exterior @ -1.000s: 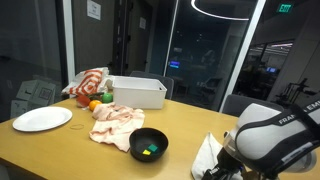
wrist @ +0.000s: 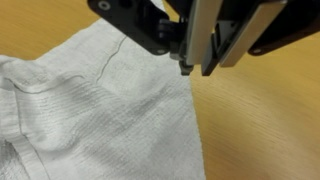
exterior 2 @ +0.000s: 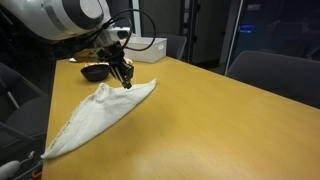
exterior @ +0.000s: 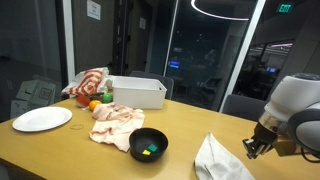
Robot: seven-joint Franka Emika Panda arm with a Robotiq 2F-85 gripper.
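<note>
A white cloth lies on the table, loosely spread, in front of the arm. In the second exterior view the cloth stretches in a long strip with a raised fold near its middle. My gripper is beside the cloth's right side, low over the table. From the other side the gripper appears just above the far part of the cloth. In the wrist view my gripper looks shut, its fingertips close together over the edge of the cloth. Whether any cloth is pinched between them is not visible.
A black bowl with yellow and green pieces stands left of the cloth. Further left are a pink cloth, a white plate and a white bin. Bare table lies on the right in the second exterior view.
The arm has moved to the right, from over the cloth to its right side. More of the cloth shows, and it lies flatter and further spread to the right than before.
</note>
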